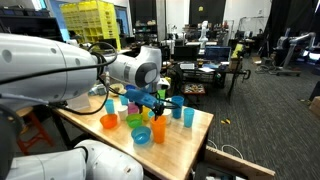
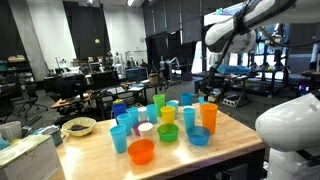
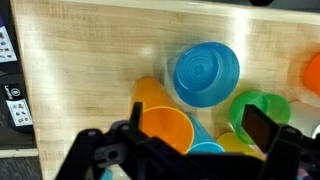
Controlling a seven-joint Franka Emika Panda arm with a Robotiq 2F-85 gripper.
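Observation:
In the wrist view my gripper is open, its dark fingers spread wide. An orange cup lies in view between and ahead of them, its rim toward the camera. I see no object held. The same tall orange cup stands near the table's front edge, also visible in the second exterior view as an orange cup. Close by it sits a blue bowl, with a green bowl beyond. Above the cups, the gripper hangs at the end of the white arm, too small there for its fingers to show clearly.
An orange bowl sits near the table's front. Several blue, yellow and green cups crowd the middle, including a yellow cup. A wicker basket stands at the back. Bare wooden table shows left of the orange cup.

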